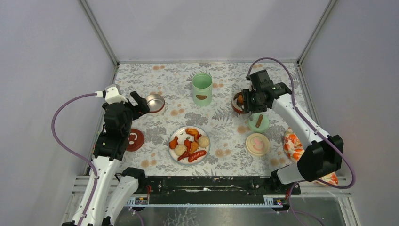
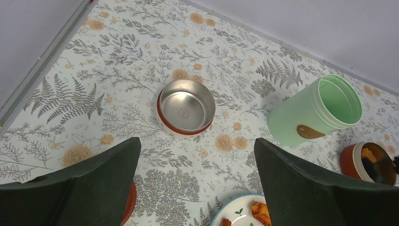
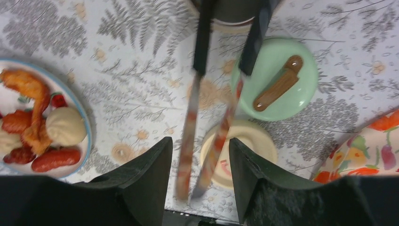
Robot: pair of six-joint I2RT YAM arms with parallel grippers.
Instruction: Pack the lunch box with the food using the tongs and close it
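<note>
In the top view my right gripper (image 1: 248, 101) is over the red-brown bowl (image 1: 234, 108) at the right, which holds an orange-brown food piece (image 1: 240, 100). Blurred metal strips with black ends, apparently tongs (image 3: 189, 127), run up between its parted fingers; whether they touch is unclear. The left gripper hangs open and empty near an empty steel bowl (image 2: 185, 110). A plate (image 1: 170, 150) bears chicken, sausage and pale buns. The tall mint-green container (image 1: 202, 89) stands upright, open and seemingly empty.
A red lid (image 1: 135, 140) lies at the left. The mint lid (image 1: 259, 123) with a brown handle and a cream lid (image 1: 257, 144) lie at the right. Patterned cloth (image 1: 292, 147) is at the right edge. Bare table separates plate and lids.
</note>
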